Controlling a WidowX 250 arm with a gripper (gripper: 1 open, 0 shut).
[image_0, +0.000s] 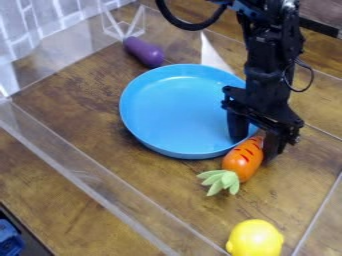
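Observation:
A black robot gripper (257, 134) points down at the right of the camera view, its fingertips over the upper end of an orange carrot (242, 162) with dark stripes and a pale green top. The carrot lies on the wooden table beside a blue round plate (167, 110). The fingers partly cover the carrot's end; whether they grip it is unclear.
A purple eggplant (144, 51) lies at the back left, near a white object (214, 53). A yellow lemon (254, 238) sits at the front right. A blue object (8, 240) is at the lower left corner. The table's left and front are mostly bare.

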